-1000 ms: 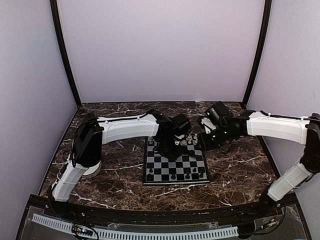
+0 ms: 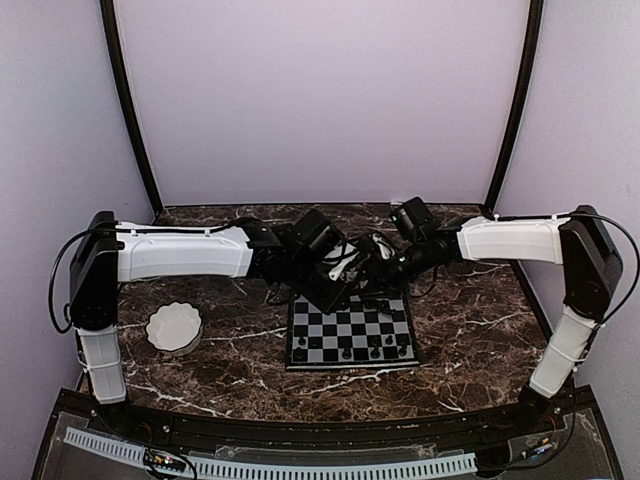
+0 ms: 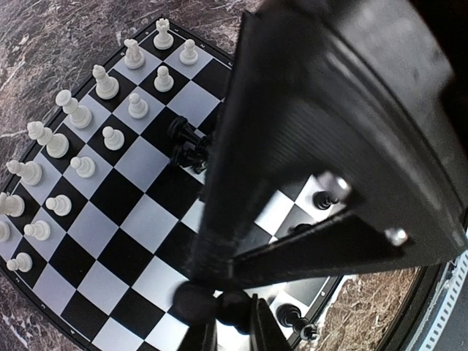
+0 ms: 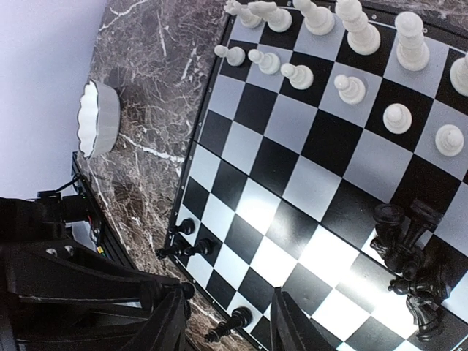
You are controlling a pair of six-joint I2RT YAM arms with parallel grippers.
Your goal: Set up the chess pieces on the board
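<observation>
The chessboard (image 2: 350, 335) lies mid-table. In the left wrist view my left gripper is shut on a black piece (image 3: 234, 307), held above the board. My right gripper is close by, open, over the board; in the right wrist view part of the left gripper and its held piece appear at lower left. White pieces (image 3: 107, 86) stand in two rows along one side. Several black pieces (image 4: 395, 241) lie in a heap on the middle squares; others (image 4: 238, 320) stand near the opposite edge.
A white bowl (image 2: 174, 328) sits on the marble table left of the board. The table (image 2: 220, 385) is otherwise clear around the board. Both arms meet over the board's far half.
My left gripper has drawn back up and leftward from the board's middle. My right gripper has moved left toward it, so the two are now close together.
</observation>
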